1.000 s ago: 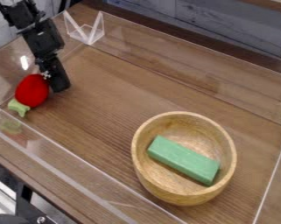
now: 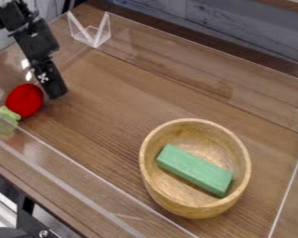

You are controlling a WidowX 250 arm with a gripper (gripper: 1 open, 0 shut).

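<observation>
My gripper (image 2: 55, 91) is at the left of the camera view, a dark arm reaching in from the top left, its tip low over the table. It looks shut, with nothing clearly between its fingers. Just left of the tip lies a red round object (image 2: 26, 99) with a small pale green part (image 2: 7, 115) at its lower end. A wooden bowl (image 2: 151, 172) at the lower right holds a green block (image 2: 195, 169).
A clear plastic piece (image 2: 89, 33) stands near the top left. Transparent edging runs along the lower left of the table (image 2: 163, 74). The middle and upper right of the table are bare.
The red object has shifted slightly left, and the gripper's tip now sits apart to its upper right, where before it was close against or over it.
</observation>
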